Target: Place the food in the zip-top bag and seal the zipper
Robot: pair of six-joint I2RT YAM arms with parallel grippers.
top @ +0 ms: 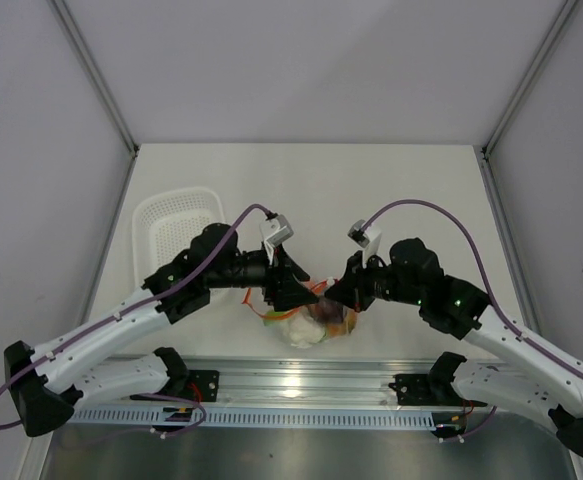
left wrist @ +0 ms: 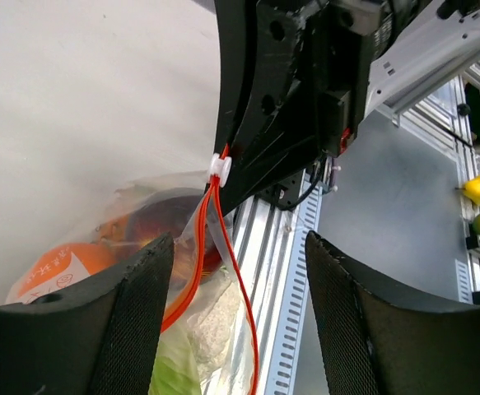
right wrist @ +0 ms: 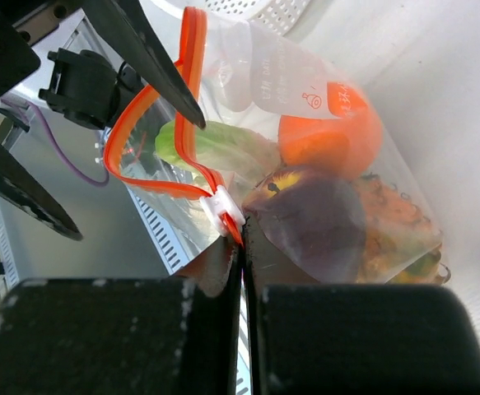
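The clear zip top bag (right wrist: 285, 74) with an orange zipper (right wrist: 192, 49) lies at the table's front middle, holding an orange ball-shaped food (right wrist: 334, 136), a dark purple one (right wrist: 314, 218), a green leafy piece (right wrist: 223, 146) and a rough orange-brown item (right wrist: 392, 226). A white slider (right wrist: 221, 207) sits near one end of the zipper. Just past it, my right gripper is shut on the thin orange zipper end. My left gripper is open; the zipper loop and slider appear beyond its spread fingers (left wrist: 137, 284), and nothing is gripped.
A white perforated basket (top: 139, 240) stands empty at the table's left. The back and right of the white table (top: 391, 185) are clear. A metal rail (top: 291, 368) runs along the front edge, close to the bag. Both grippers are very near each other.
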